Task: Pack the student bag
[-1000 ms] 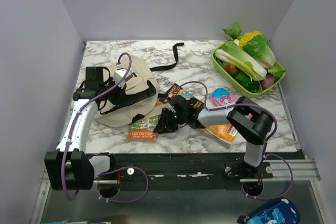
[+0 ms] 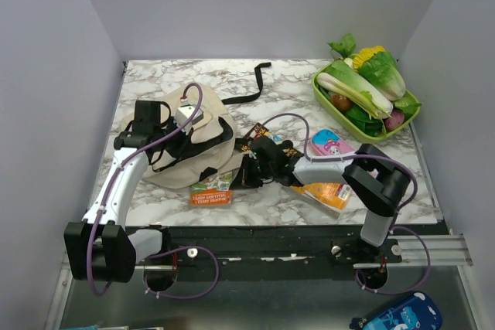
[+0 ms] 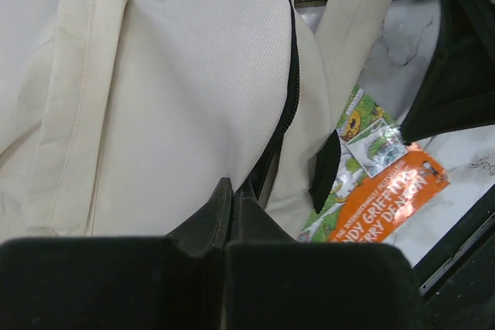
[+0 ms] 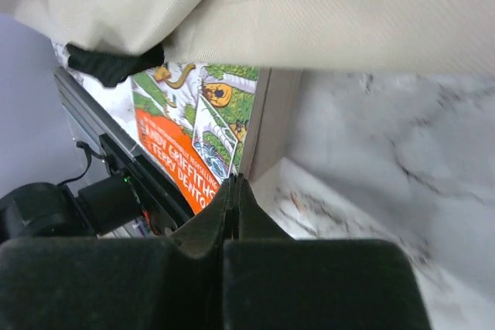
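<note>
The cream student bag (image 2: pixel 174 168) lies open on the left of the table, its dark mouth facing right. My left gripper is shut on the rim of the bag's cloth beside the black zipper; the fabric runs down to its fingertips. An orange and green book (image 2: pixel 210 191) lies partly under the bag's lower edge near the table front. My right gripper is shut with its tips at the book's spine edge, nothing visible between them. More books, one dark (image 2: pixel 255 135) and one orange (image 2: pixel 329 193), lie partly behind the right arm.
A green basket (image 2: pixel 321 98) of vegetables stands at the back right. A pink case (image 2: pixel 330 142) sits right of centre. A black strap (image 2: pixel 255 86) stretches from the bag toward the back. The table's middle back is clear. A blue pouch (image 2: pixel 402 316) lies below the front edge.
My left gripper has moved slightly to the right, and the bag's cloth has shifted with it. My right gripper closed at the spine of the orange and green book but didn't catch hold of it. The right gripper has moved only slightly by the book, which lies almost where it was.
</note>
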